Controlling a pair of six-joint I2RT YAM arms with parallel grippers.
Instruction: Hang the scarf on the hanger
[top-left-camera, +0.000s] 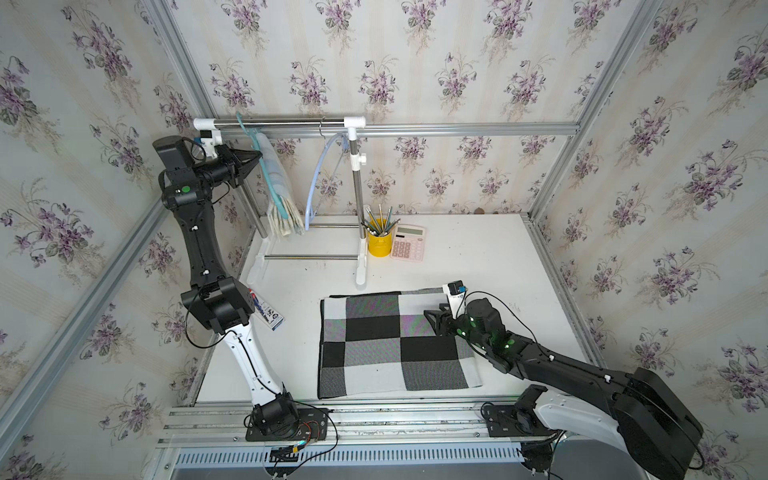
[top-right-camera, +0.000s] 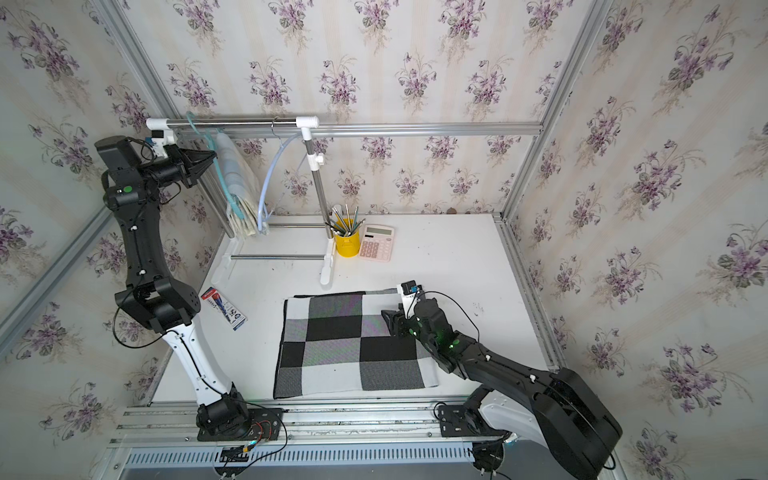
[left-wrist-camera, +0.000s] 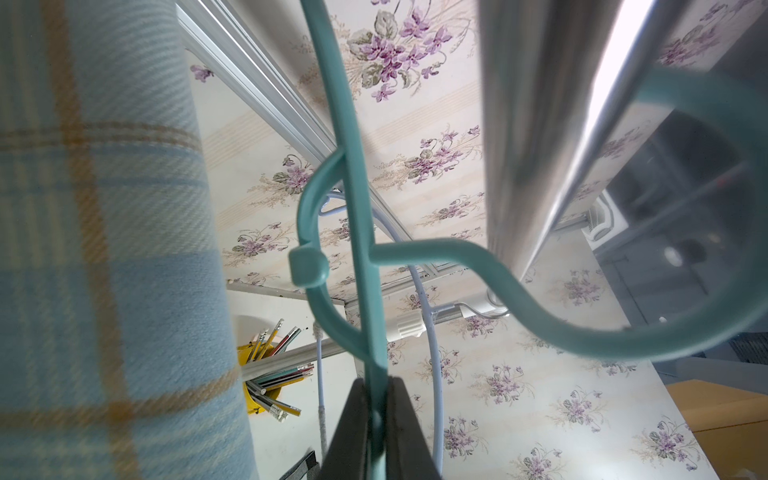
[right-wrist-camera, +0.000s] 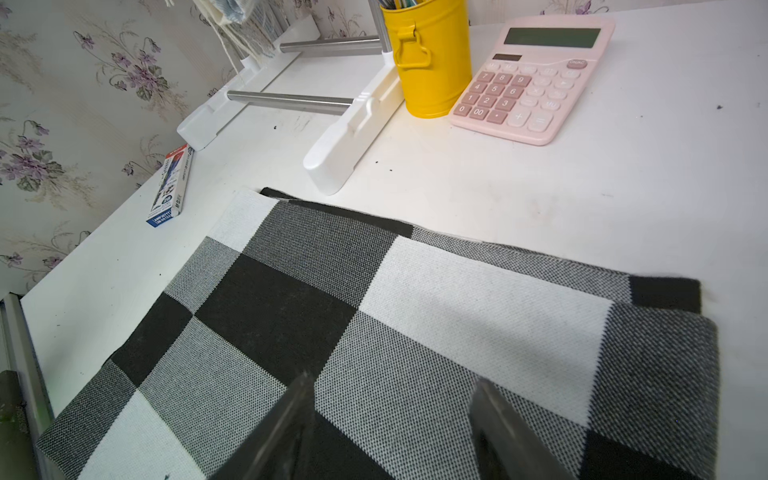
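Near the left end of the rack, a teal hanger (left-wrist-camera: 352, 184) has its hook over the metal rail (top-left-camera: 280, 122). A pale blue checked scarf (left-wrist-camera: 120, 240) with a cream fringe hangs beside it, seen large at the left of the left wrist view. My left gripper is shut on the teal hanger's bar, just below the rail. Over the table, my right gripper stands open above a black, grey and white checked cloth (right-wrist-camera: 416, 344), with nothing between its fingers.
A light blue hanger (top-left-camera: 317, 176) hangs further right on the rail. Behind the cloth stand a yellow pencil pot (top-left-camera: 379, 242) and a pink calculator (top-left-camera: 409, 242). A small box (top-left-camera: 267, 310) lies at the left. The table's right side is clear.
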